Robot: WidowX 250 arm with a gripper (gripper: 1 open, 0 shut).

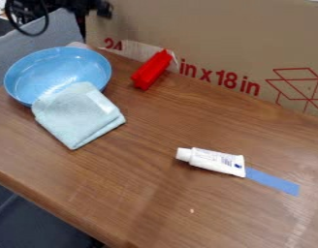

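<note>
At the top left edge, the dark gripper [94,8] is mostly out of frame, above a blue bowl [58,66]; whether its fingers are open cannot be seen. A folded pale blue cloth [79,116] lies against the bowl's front. A red object [151,70] lies right of the bowl, near the cardboard. A white tube [209,161] lies on the right half of the wooden table.
A printed cardboard panel [239,39] stands along the back. A strip of blue tape [271,182] is beside the tube. The middle and front of the table [148,203] are clear.
</note>
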